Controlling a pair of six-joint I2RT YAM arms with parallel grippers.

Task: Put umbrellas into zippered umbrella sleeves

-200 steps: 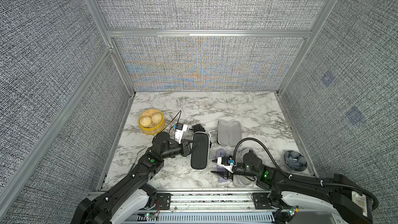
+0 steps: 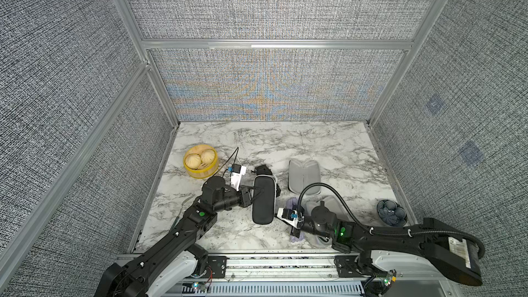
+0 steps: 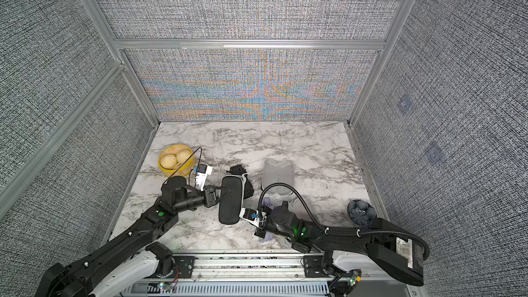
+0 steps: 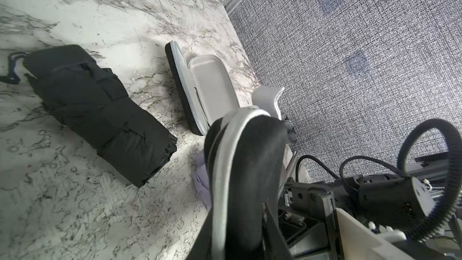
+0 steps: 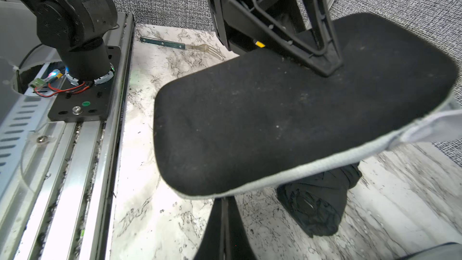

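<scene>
A black zippered sleeve (image 2: 264,200) with a pale edge is raised off the table, my left gripper (image 2: 257,189) shut across it; one black finger (image 5: 322,60) lies on its dark face in the right wrist view. At the sleeve's near right edge, my right gripper is shut with its tips by the pale rim; nothing is between them. A folded black umbrella (image 4: 103,113) lies partly beneath the sleeve. A lilac umbrella (image 2: 296,235) shows partly under the right arm. Behind it, a grey-lined sleeve (image 2: 304,175) lies spread open.
A yellow steamer with buns (image 2: 200,161) stands at the left, and a dark bowl of round items (image 2: 391,212) at the right. A green-handled fork (image 5: 166,43) lies near the left arm. Table space at the back (image 2: 264,140) is clear.
My right gripper has moved left to the sleeve's edge and gone from open to shut. Its fingers missed the black sleeve's pale rim and came together with nothing between them. The sleeve and my left gripper have shifted only slightly.
</scene>
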